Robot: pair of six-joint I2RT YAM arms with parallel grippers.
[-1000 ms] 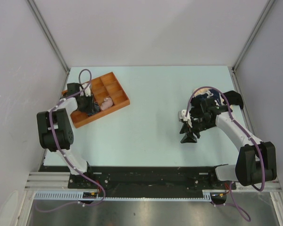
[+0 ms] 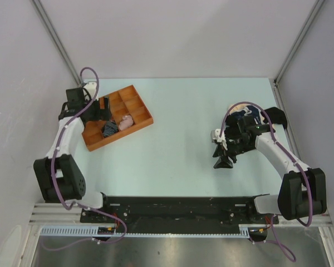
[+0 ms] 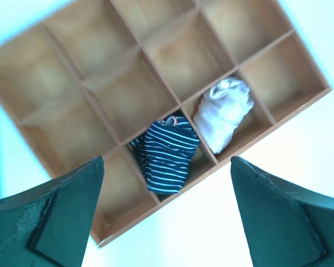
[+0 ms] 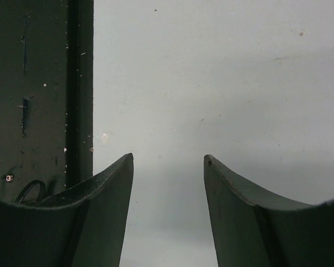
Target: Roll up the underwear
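A navy striped roll of cloth (image 3: 167, 156) sits in one compartment of the wooden divided box (image 2: 133, 103), with a white bundled cloth (image 3: 220, 114) in the compartment beside it. My left gripper (image 2: 98, 105) hangs open above the box, nothing between its fingers in the left wrist view. My right gripper (image 2: 222, 158) is over the front right of the table, part open, with only bare white tabletop (image 4: 222, 89) between and ahead of its fingers.
A pile of dark and light garments (image 2: 273, 115) lies at the back right, partly behind the right arm. The table's middle is clear. A dark edge (image 4: 39, 83) runs along the front.
My left gripper has risen away from the box, uncovering the striped roll in the top view. The right arm has barely moved.
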